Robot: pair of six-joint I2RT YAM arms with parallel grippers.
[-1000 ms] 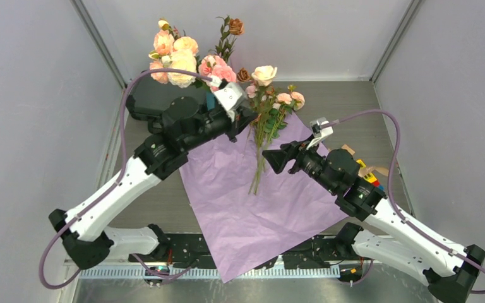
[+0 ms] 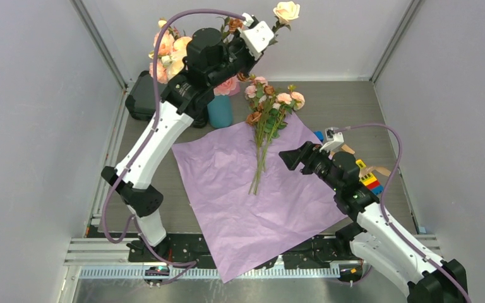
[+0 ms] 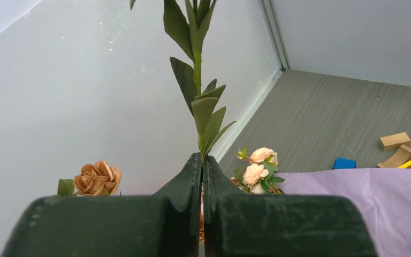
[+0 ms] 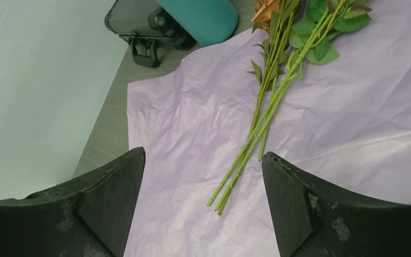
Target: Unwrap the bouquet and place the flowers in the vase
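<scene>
In the top view my left gripper [image 2: 247, 63] is raised over the teal vase [image 2: 220, 112], which holds several roses at the back left. In the left wrist view its fingers are shut on a leafy flower stem [image 3: 201, 118] standing upright; a cream rose [image 2: 287, 11] shows beyond it in the top view. A bundle of loose flowers [image 2: 262, 139] lies on the purple paper [image 2: 215, 202], stems toward me. My right gripper [image 2: 293, 158] stands open and empty above the paper, right of the stems [image 4: 246, 150].
A black case [image 2: 140, 95] sits left of the vase. Wooden and coloured blocks [image 2: 369, 180] lie at the right under the right arm. Walls close in on the back and both sides. Bare floor shows back right.
The left arm has risen and moved toward the back, carrying the cream rose up and away from the paper. The right gripper has shifted slightly.
</scene>
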